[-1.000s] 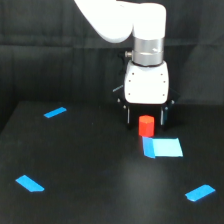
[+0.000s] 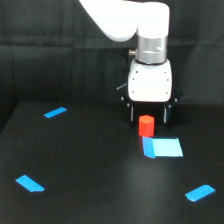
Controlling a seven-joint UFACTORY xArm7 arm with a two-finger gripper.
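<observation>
A small red block (image 2: 146,126) stands on the dark table right of centre, just behind a light-blue paper (image 2: 168,147). My white gripper (image 2: 148,116) points down above and behind the block. Its dark fingers are spread wide, one to each side of the block in this view, and they are hard to make out against the black background. The block looks clear of both fingers. Whether they are level with it in depth cannot be told.
A brighter blue strip (image 2: 148,147) lies at the paper's left edge. Blue tape marks are on the table at the back left (image 2: 55,112), front left (image 2: 30,184) and front right (image 2: 200,192). The middle and left of the table are bare.
The arm and gripper have shifted slightly to the right. The red block, the paper and the tape marks stand where they were.
</observation>
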